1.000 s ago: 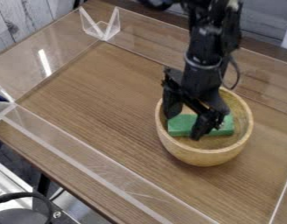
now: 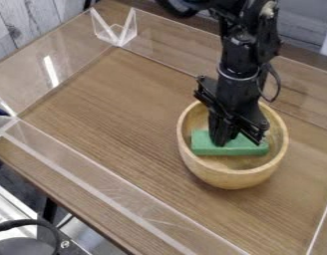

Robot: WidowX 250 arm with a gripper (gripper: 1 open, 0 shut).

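Note:
A black robot arm reaches down from the top into a tan round bowl (image 2: 230,174) on the right side of the wooden table. Its gripper (image 2: 229,133) is low inside the bowl, right over a green block (image 2: 233,145) lying there. The fingertips overlap the block's upper left part. The fingers look close together, with nothing clearly held between them, though the dark fingers hide the detail.
A clear plastic V-shaped piece (image 2: 115,32) is near the back left of the table. The left and front of the tabletop are otherwise clear. A dark cable or object (image 2: 23,229) shows at the lower left beyond the table's edge.
Since a second ago the gripper has moved slightly right and the arm's pose has narrowed over the bowl. Little differs from a second ago.

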